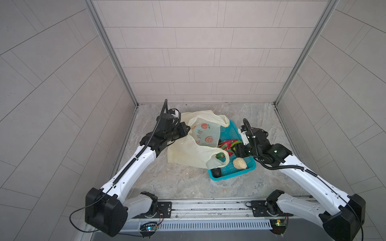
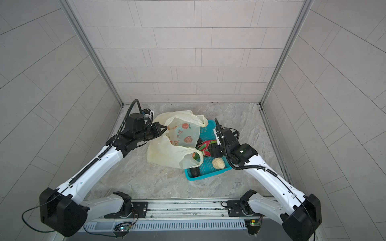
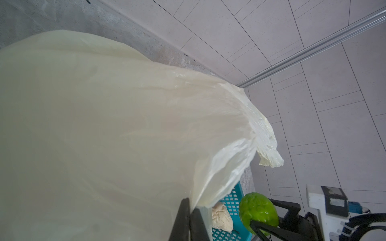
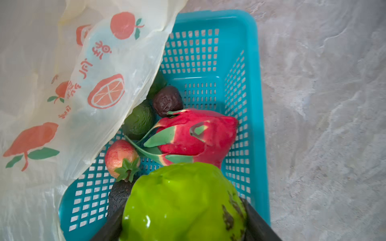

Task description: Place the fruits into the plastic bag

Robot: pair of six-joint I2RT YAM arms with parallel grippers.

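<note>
The cream plastic bag (image 1: 189,154) lies with its mouth toward the blue basket, overlapping its left side. My left gripper is shut on the bag's edge, holding the film up. My right gripper (image 1: 238,150) is above the basket, its fingers either side of a green fruit, which is clear of the basket floor in the left wrist view. Below, in the right wrist view, lie a red dragon fruit (image 4: 193,136), a dark purple fruit (image 4: 167,100), a green avocado-like fruit (image 4: 138,120), a red-orange fruit (image 4: 120,156) and a blackish one (image 4: 119,196).
The blue basket (image 4: 257,120) has raised, perforated walls. A pale round item (image 1: 240,163) sits at its front right. A bag handle (image 1: 223,159) loops over the basket's left part. Grey floor (image 4: 321,120) is bare to the basket's right.
</note>
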